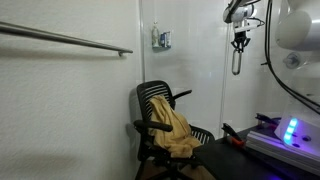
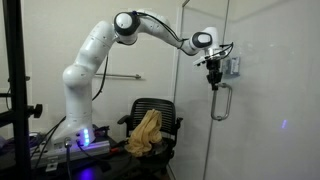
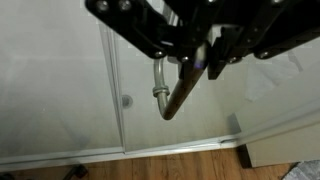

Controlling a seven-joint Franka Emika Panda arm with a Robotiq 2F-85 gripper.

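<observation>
A long metal loop handle stands upright on a pale glass door. At the handle's upper end, my gripper is shut on it, with the arm reaching in high from above. From the wrist view, the handle's shiny bar runs up between the dark fingers, which hide its top part. The loop's other rail and a round collar show beside the bar.
A black office chair with a tan cloth draped on it stands by the wall. Bottles sit on a small wall shelf. A horizontal rail crosses the left wall. Wooden floor lies below the glass.
</observation>
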